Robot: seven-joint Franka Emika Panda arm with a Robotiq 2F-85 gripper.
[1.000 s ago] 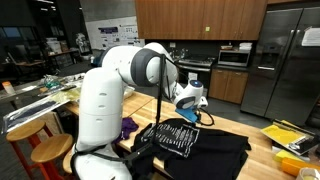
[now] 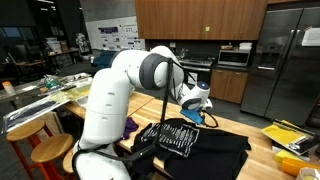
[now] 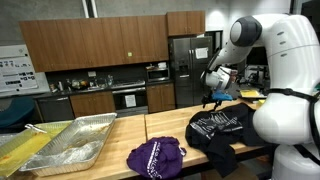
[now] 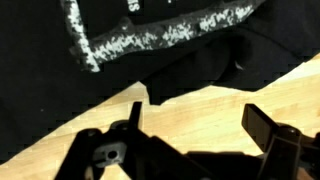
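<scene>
A black garment (image 2: 213, 150) with a white print lies spread over the wooden table, and in the wrist view its dark cloth (image 4: 190, 72) fills most of the upper part. My gripper is open above the garment's edge. Its two fingertips stand wide apart, with bare wood between them and a pointed fold of black cloth just ahead of the left one. In exterior view 1 the gripper (image 2: 204, 118) hangs over the garment's far side. Whether the fingertips touch anything cannot be told.
A crumpled purple cloth (image 3: 157, 158) and a foil-like tray (image 3: 96, 122) lie along the table. Yellow items (image 2: 284, 134) stand at its right end. Stools (image 2: 50, 148) are beside the table. Bare wood (image 3: 165, 123) shows behind the garment.
My gripper and wrist have shifted slightly down and to the right in exterior view 1. The garment looks unchanged.
</scene>
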